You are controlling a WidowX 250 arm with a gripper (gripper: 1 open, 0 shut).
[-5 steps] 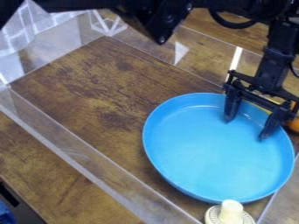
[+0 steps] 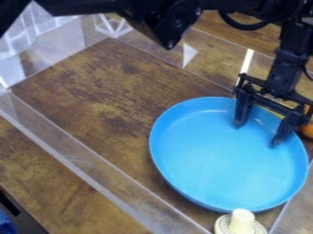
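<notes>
A large blue round tray (image 2: 221, 164) lies on the right half of the wooden surface. The black gripper (image 2: 259, 130) hangs from the upper right, its fingers reaching down over the tray's back right rim. It holds nothing. An orange object (image 2: 306, 129) sits just behind it at the right edge, partly hidden.
A white round object with an upright knob (image 2: 242, 220) stands at the bottom edge beside the tray. Clear plastic strips border the wooden board (image 2: 98, 91), whose left and middle are bare. Something dark blue (image 2: 13, 219) is at the lower left corner.
</notes>
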